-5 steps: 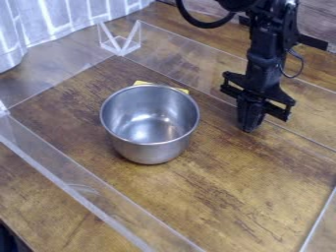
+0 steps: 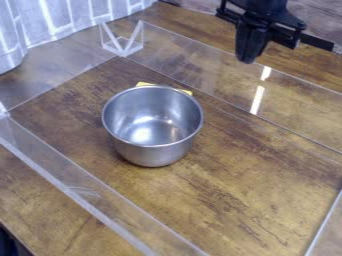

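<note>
A stainless steel pot [image 2: 152, 140] stands upright on the wooden surface, left of centre. A small yellow object [image 2: 179, 89] lies just behind it, mostly hidden by the pot. My black gripper [image 2: 249, 52] hangs high at the top right, above and behind the pot, clear of it; it looks shut, with nothing visible between its fingers.
Clear plastic walls [image 2: 54, 164] edge the work area at left, back and lower right. A white cloth [image 2: 40, 25] lies at the top left, and a small clear stand [image 2: 122, 40] is at the back. The wooden surface right of the pot is clear.
My gripper has risen from the surface beside the pot up to the top of the view. The pot has stayed in place.
</note>
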